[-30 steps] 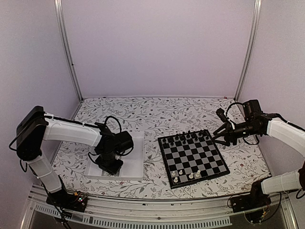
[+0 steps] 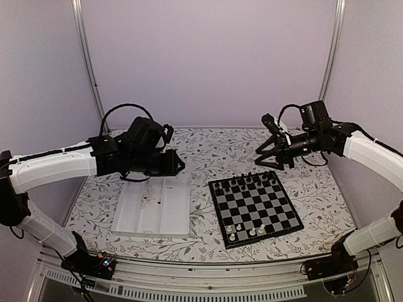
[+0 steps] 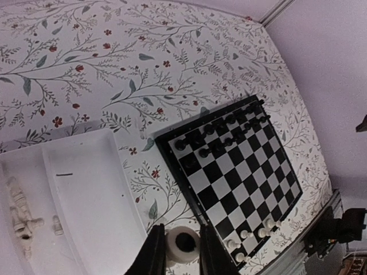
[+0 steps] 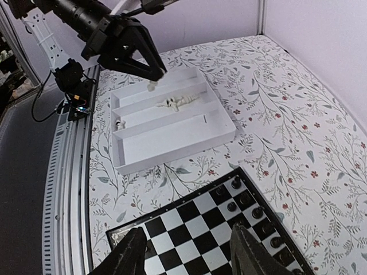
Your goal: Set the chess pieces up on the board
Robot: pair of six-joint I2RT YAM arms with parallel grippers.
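My left gripper (image 2: 176, 165) is raised over the white tray (image 2: 173, 220). In the left wrist view a white piece with a dark round end (image 3: 178, 252) sits between its fingertips, the gripper shut on it. My right gripper hangs open and empty above the right of the board. The chessboard (image 2: 255, 207) carries dark pieces (image 3: 209, 128) along its back rows and several white pieces (image 3: 244, 234) near the front edge. Other white pieces (image 3: 20, 212) lie in the tray's compartments.
The patterned tabletop (image 2: 214, 151) is clear behind the board and tray. Walls stand at the back and both sides.
My left gripper has risen out of the tray and moved right, carrying a white piece. My right gripper has risen and moved left over the board.
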